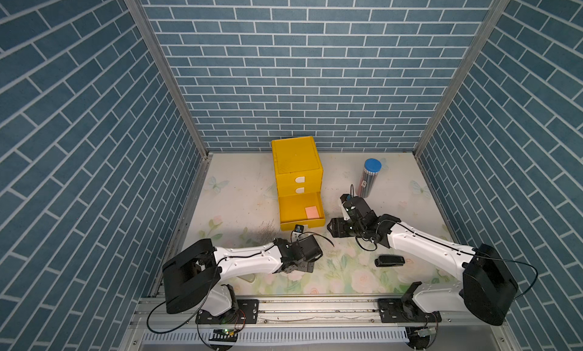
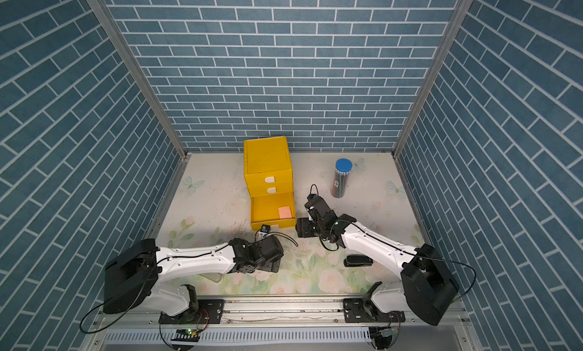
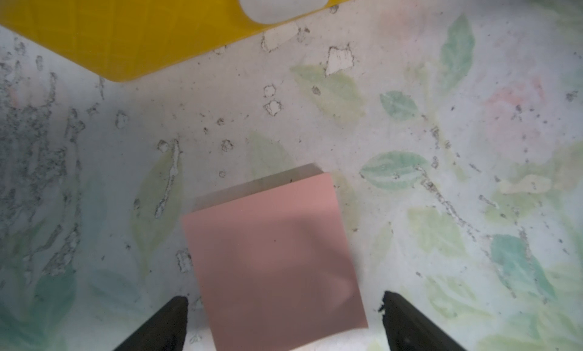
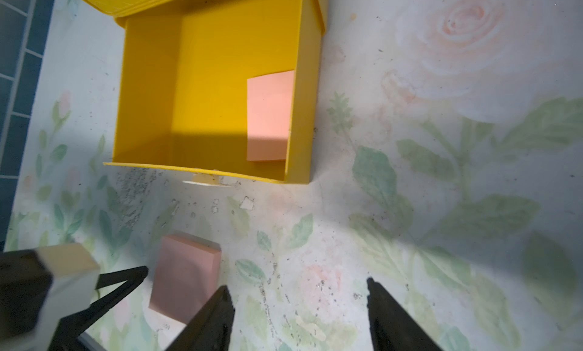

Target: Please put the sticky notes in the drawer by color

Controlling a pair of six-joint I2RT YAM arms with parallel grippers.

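Note:
A yellow drawer unit (image 1: pixel 296 153) has its bottom drawer (image 4: pixel 206 47) pulled out, holding a pink sticky note (image 4: pixel 268 117) at its right side. A pink pad (image 3: pixel 273 260) lies on the table just in front of the drawer. My left gripper is low over that pad, open, its fingertips to either side and nothing visibly held. My right gripper stands right of the drawer, fingers apart with nothing between them.
A tall cylinder with blue lid (image 1: pixel 372 166) stands at the back right. A black oblong object (image 1: pixel 389 260) lies at the front right. The table's left side is mostly clear.

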